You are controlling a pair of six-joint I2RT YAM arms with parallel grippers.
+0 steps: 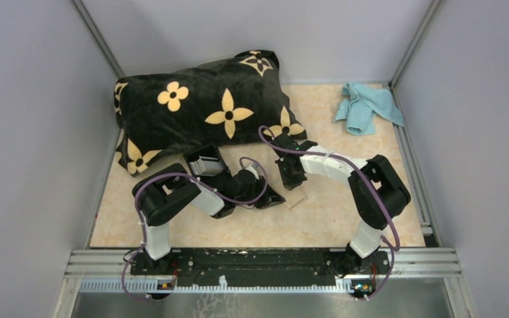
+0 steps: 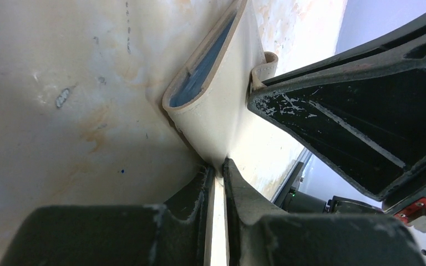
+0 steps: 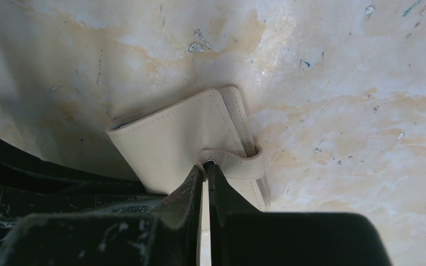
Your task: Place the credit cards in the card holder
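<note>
The beige leather card holder [image 1: 294, 199] lies on the table between both arms, partly covered. In the left wrist view its pocket opening [image 2: 202, 69] gapes, showing a dark bluish inside. My left gripper is at the holder's lower edge, a narrow gap between its fingers; whether they grip cannot be told. The right gripper is shut at the snap end of the closing strap [image 3: 236, 165], a bit of beige leather showing between its tips. Cards [image 1: 204, 165] stand in a black box [image 1: 219, 155] left of the holder.
A black pillow with flower patterns [image 1: 199, 106] fills the back left. At the back right lies a crumpled teal cloth [image 1: 364, 109]. Table surface [image 1: 344, 215] to the right of the holder is free.
</note>
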